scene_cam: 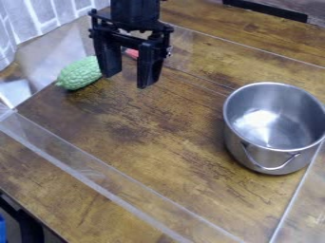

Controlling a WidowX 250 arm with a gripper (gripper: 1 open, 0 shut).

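Observation:
My black gripper [128,68] hangs over the upper left of the wooden surface, open, its two fingers apart with nothing seen between them. Just left of it lies a pale green, bumpy vegetable [78,74], like a corn cob or gourd. A small red item [132,53] is partly hidden behind the gripper. A steel pot [273,128] with a wire handle stands at the right and looks empty.
Clear plastic walls [108,176] border the wooden work area [152,142]. A white cloth [26,24] is at the upper left. The middle and front of the wood are clear.

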